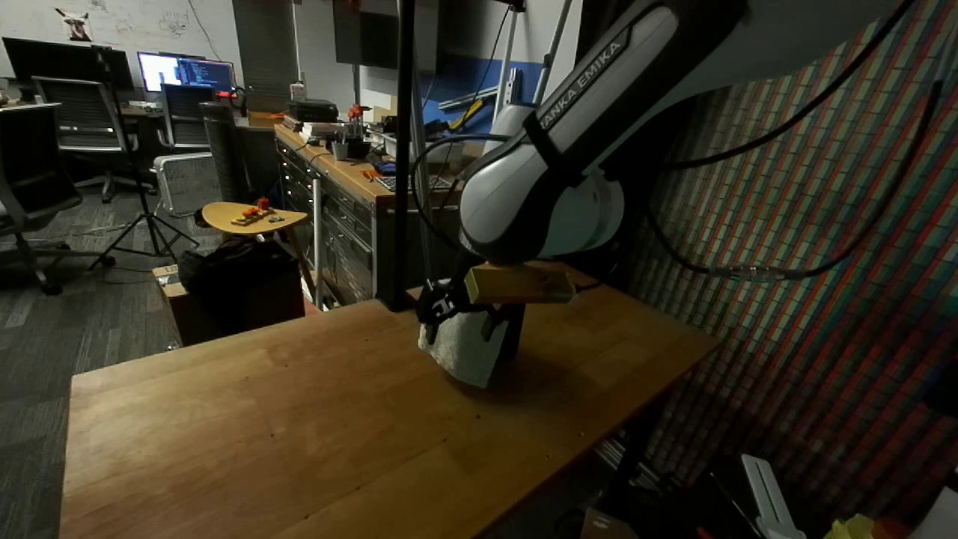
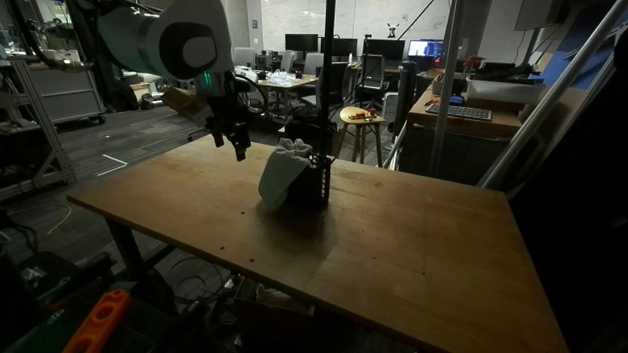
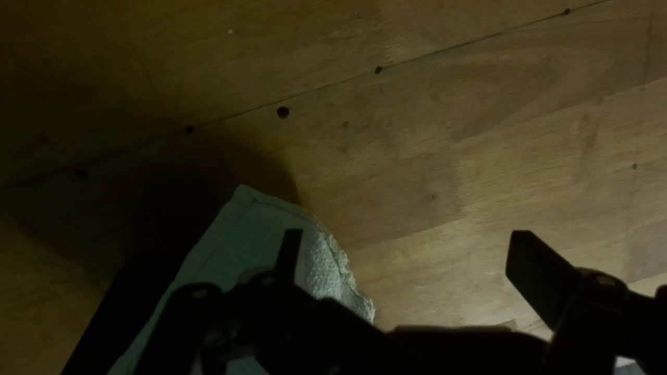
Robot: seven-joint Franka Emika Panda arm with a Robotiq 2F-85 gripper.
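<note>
A pale grey-green cloth [image 2: 281, 173] hangs over the side of a dark slatted basket [image 2: 319, 183] on the wooden table. In exterior view 2 my gripper [image 2: 230, 149] is above the table to the left of the cloth, apart from it. Exterior view 1 shows the gripper [image 1: 459, 332] in front of the upper part of the cloth [image 1: 467, 364]. Seen from the wrist, the gripper is open, its fingers wide apart with nothing held. The cloth's lower corner [image 3: 247, 231] lies behind the left finger. The basket's inside is hidden.
Most of the tabletop [image 1: 269, 422] is bare. A dark upright post [image 1: 404, 180] stands at the table's far edge, beyond the basket. A stool [image 2: 356, 114] with small coloured pieces and a cluttered workbench [image 1: 359, 184] are away from the table.
</note>
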